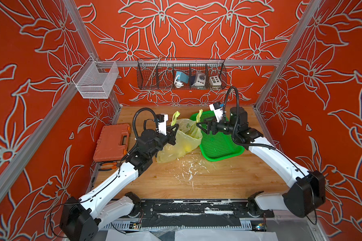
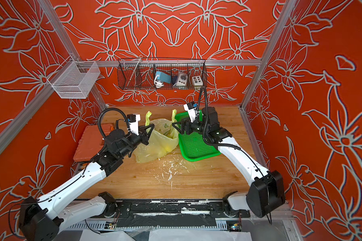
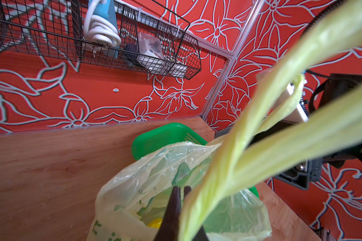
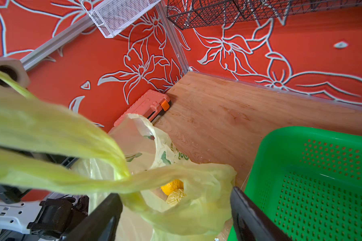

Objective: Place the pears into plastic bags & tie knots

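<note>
A pale yellow plastic bag (image 1: 177, 146) stands on the table, its mouth gaping. Inside, a yellow pear (image 4: 172, 187) shows beside something pale and wrinkled. My left gripper (image 1: 175, 134) is at the bag's left side, shut on its left handle (image 1: 175, 116); in the left wrist view, the twisted handle (image 3: 229, 160) crosses in front of the fingers (image 3: 171, 212). The right handle (image 1: 199, 115) sticks up at the other side. My right gripper is open around it, with the yellow strip (image 4: 126, 196) passing between the spread fingers and the bag.
Touching or close to the bag's right side is a green perforated basket (image 1: 221, 158), empty where visible. An orange case (image 1: 110, 143) and pliers (image 1: 107, 165) lie at left. White scraps (image 1: 189, 170) litter the front table. A wire rack (image 1: 165, 76) hangs at the back.
</note>
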